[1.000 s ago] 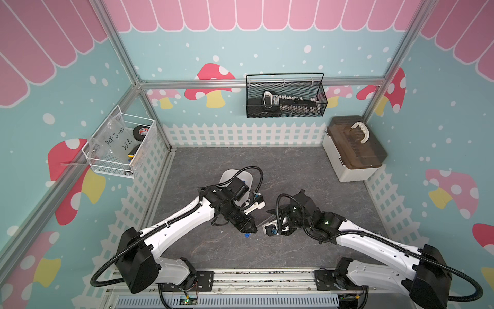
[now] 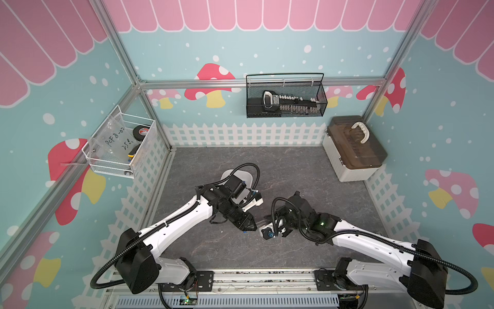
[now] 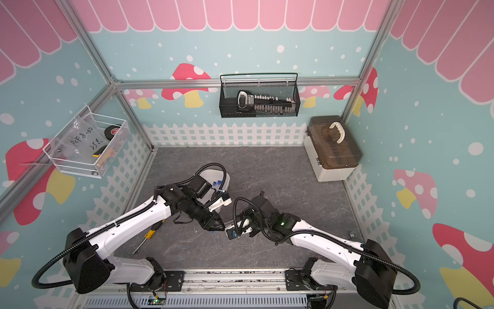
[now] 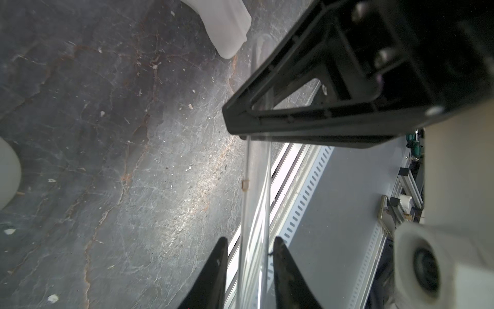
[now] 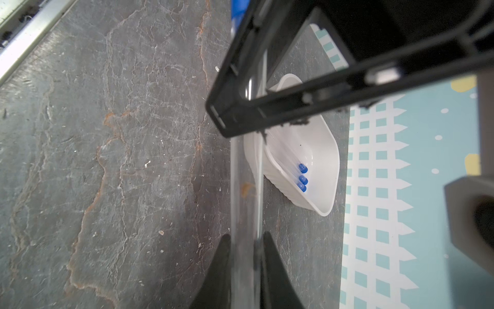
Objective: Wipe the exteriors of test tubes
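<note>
A clear test tube [image 5: 246, 200] runs between my two grippers; its blue cap [image 5: 239, 7] shows past the left gripper in the right wrist view. My right gripper is shut on the tube, fingers at both sides. My left gripper surrounds the tube part open, with narrow gaps beside it. Farther along the same tube, the right gripper's dark finger [image 4: 236, 116] appears in the left wrist view. No wiping cloth can be made out. From above, the arms hide most of the tube.
Behind the left arm stands a white tray [image 5: 329, 175] holding blue-capped tubes [image 5: 302, 180]. A yellow-handled screwdriver [image 3: 150, 233] lies at the left. A brown-lidded box [image 2: 355, 144] occupies the back right. The middle back floor is clear.
My right gripper has moved slightly left, closer to the left one. The left gripper has barely shifted, and the blue cap beneath it is now mostly hidden in the top left view.
</note>
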